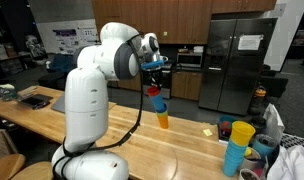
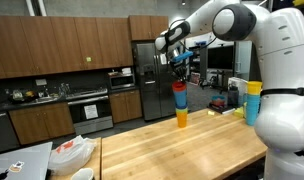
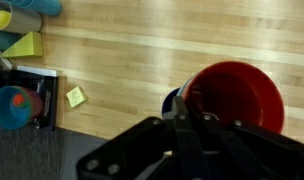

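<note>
A red cup (image 1: 153, 91) is at the end of my gripper (image 1: 154, 83), which is shut on its rim. In the wrist view the fingers reach the near-left edge of the red cup (image 3: 242, 92), and its dark red inside faces the camera. Directly below it is a blue cup (image 2: 180, 100); whether the two touch is hard to tell. An orange-yellow cup (image 1: 163, 120) stands beneath the blue one on the wooden table (image 1: 182, 155). Only a sliver of the blue cup (image 3: 170, 103) shows in the wrist view, left of the red rim.
Blue and yellow stacked cups (image 1: 235, 150) stand at the table's right side beside a dark rack of cups and a white plastic bag (image 1: 292, 160). A small yellow block (image 3: 75, 97) lies on the wood. The middle of the table is bare.
</note>
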